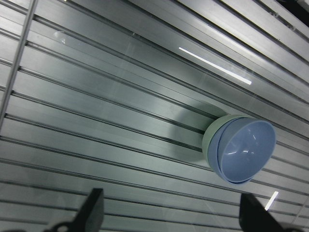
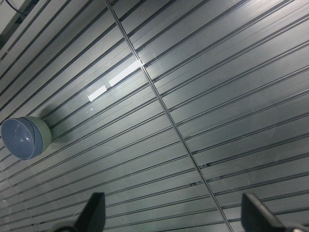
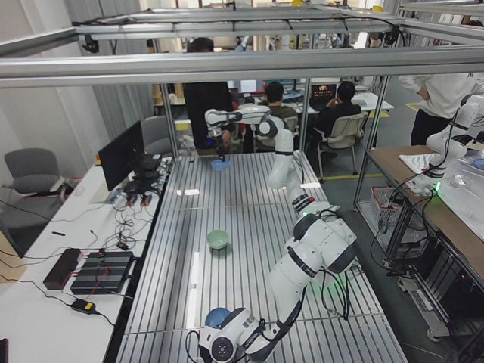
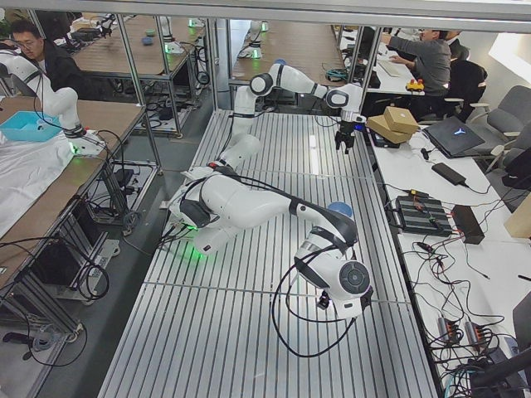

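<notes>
In the camera left view, a green bowl [image 3: 218, 238] stands mid-table, a blue bowl [image 3: 217, 318] near the front, and another blue bowl [image 3: 221, 165] at the far arm's gripper. Both wrist views instead show blue bowls [image 1: 246, 150] [image 2: 18, 137] nested in a green bowl [image 1: 210, 135] [image 2: 42, 128]; the camera right view shows blue [image 4: 340, 208] behind the near arm, and the far gripper [image 4: 344, 139] without a bowl. My left gripper and right gripper have fingertips wide apart, nothing between them, above the slatted table [image 1: 96, 121].
A side desk [image 3: 45, 325] with monitor, boxes and cables runs along the table. Metal frame posts surround the workspace, and another bench [image 4: 75, 174] with an arm stands beside it. Much of the table is bare.
</notes>
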